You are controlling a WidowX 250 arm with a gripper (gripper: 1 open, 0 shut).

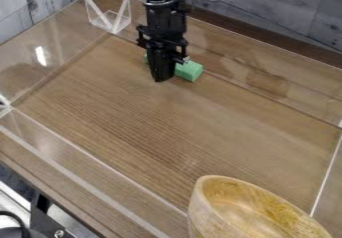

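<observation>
The black robot arm (160,17) reaches down from the top centre of the camera view to its gripper (159,70), which is low over the wooden table. A green block (187,70) lies just behind and right of the gripper, partly hidden by it. Whether the fingers are open or shut, or touch the block, is hard to tell at this size.
A large pale yellow bowl (254,214) stands at the front right. Clear plastic pieces and cables are at the left edge. The wooden table (134,152) is otherwise clear in the middle and right.
</observation>
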